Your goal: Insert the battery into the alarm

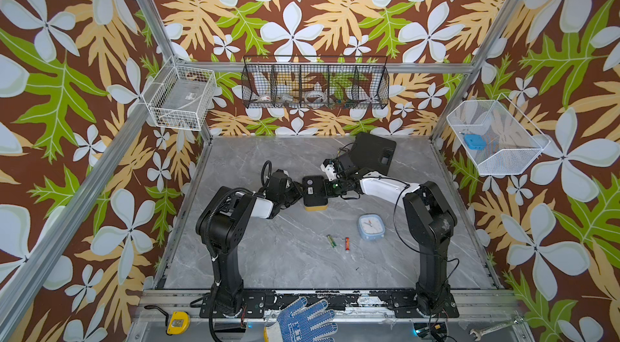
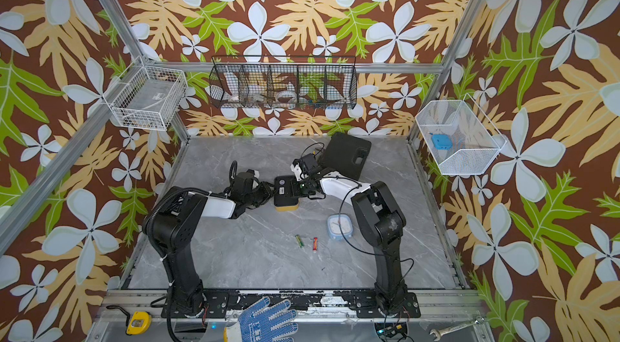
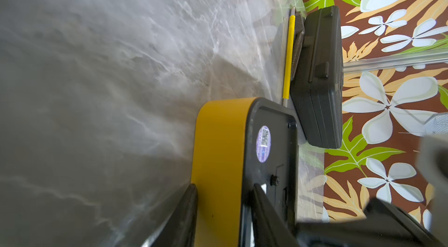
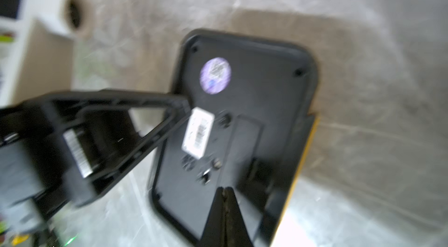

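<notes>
The alarm (image 3: 219, 153), yellow-sided with a black back, is gripped along one edge by my left gripper. In the right wrist view its back faces the camera. The battery cover (image 4: 242, 142), a narrow outlined panel, lies in that back and is outside my right fingers. My right gripper is shut, its tips together with nothing between them, in front of the alarm's lower part. A green battery (image 1: 331, 240) and a red battery (image 1: 346, 243) lie apart on the table, nearer the front.
A blue-rimmed clock-like box (image 1: 371, 227) sits right of the batteries. Behind the right arm rests a black case (image 1: 372, 152), with a yellow stick-like tool (image 3: 289, 55) beside it. Bare table (image 1: 271, 251) spreads across the front left.
</notes>
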